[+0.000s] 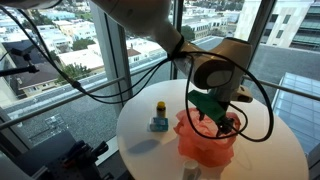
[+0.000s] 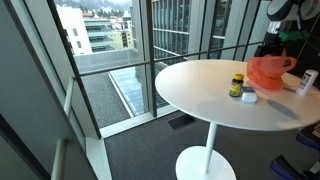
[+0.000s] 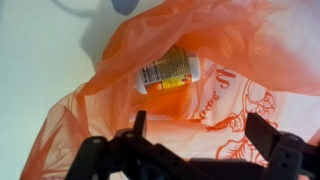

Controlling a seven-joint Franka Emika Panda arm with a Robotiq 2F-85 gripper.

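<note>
An orange-red translucent plastic bag (image 1: 205,150) stands on the round white table, its mouth spread upward. In the wrist view a small white bottle with a printed yellow label (image 3: 168,70) lies inside the bag (image 3: 115,75). My gripper is open over the bag, its two dark fingertips well apart. The bottle sits beyond the fingertips, not between them. From exterior view 1, the gripper is over the bag's right part, its fingertips hard to make out. Exterior view 2 shows the bag (image 2: 268,70) near the table's right side, below the arm.
Left of the bag stand a yellow-capped bottle (image 1: 160,107) and a small pale blue-white item (image 1: 159,124). A white container (image 1: 191,170) is near the table's front edge. Bare tabletop (image 2: 200,85) extends to the left. Loose cables loop around the arm.
</note>
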